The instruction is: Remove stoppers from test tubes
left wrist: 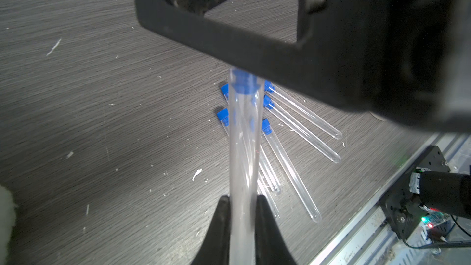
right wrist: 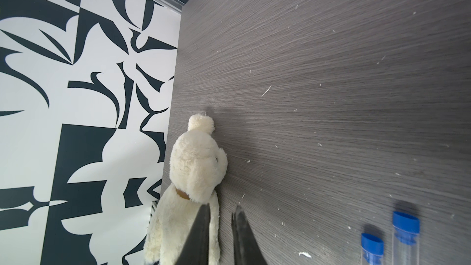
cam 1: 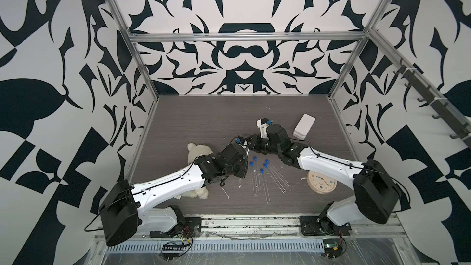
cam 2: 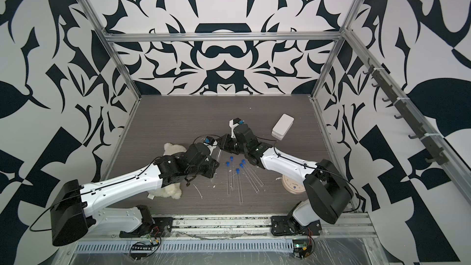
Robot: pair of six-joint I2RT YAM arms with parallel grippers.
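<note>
In the left wrist view my left gripper is shut on a clear test tube (left wrist: 245,152), which points up from its fingers. A blue stopper (left wrist: 244,86) sits in the tube's upper end. My right gripper's dark finger (left wrist: 220,34) crosses over that end and hides the stopper's top. In the right wrist view, the tips of my right gripper stand a small gap apart with nothing visible between them. Whether the stopper is deeper in that gripper is hidden. Several blue-stoppered tubes (left wrist: 292,174) lie on the table below.
A cream teddy bear (right wrist: 196,166) lies on the left of the table. A white box (cam 1: 304,126) is at the back right, and a round wooden clock (cam 1: 321,182) lies near the right arm. The back of the table is largely free.
</note>
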